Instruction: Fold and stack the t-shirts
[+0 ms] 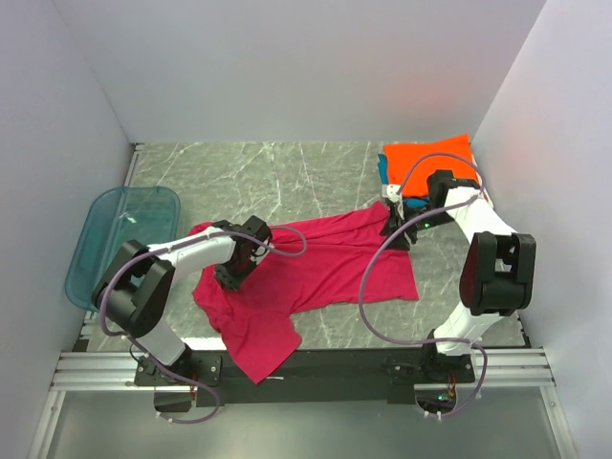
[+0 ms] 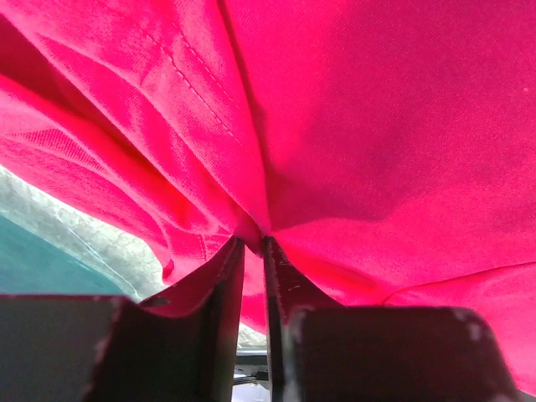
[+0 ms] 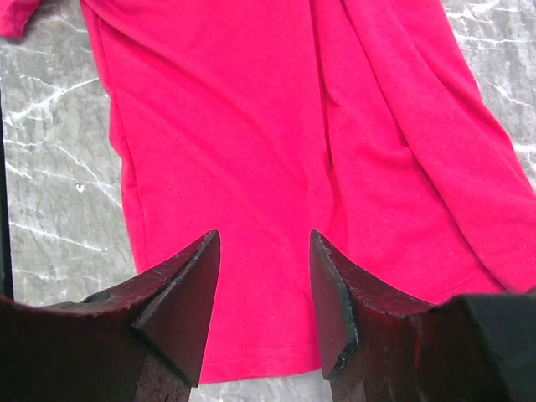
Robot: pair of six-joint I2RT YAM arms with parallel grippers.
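A red t-shirt [image 1: 330, 273] lies spread across the table, its far edge bunched in long folds and one sleeve hanging over the front edge. At its left part, my left gripper points down with its fingertips nearly together, a pinched fold of red cloth between them. Over the shirt's right part is my right gripper, its fingers wide apart and nothing between them. Flat cloth and a straight hem show below it in the right wrist view.
An orange folded shirt [image 1: 427, 159] lies on blue cloth [image 1: 382, 168] at the back right. At the left stands a teal see-through bin [image 1: 122, 234]. The marble table [image 1: 249, 172] is clear behind the red shirt.
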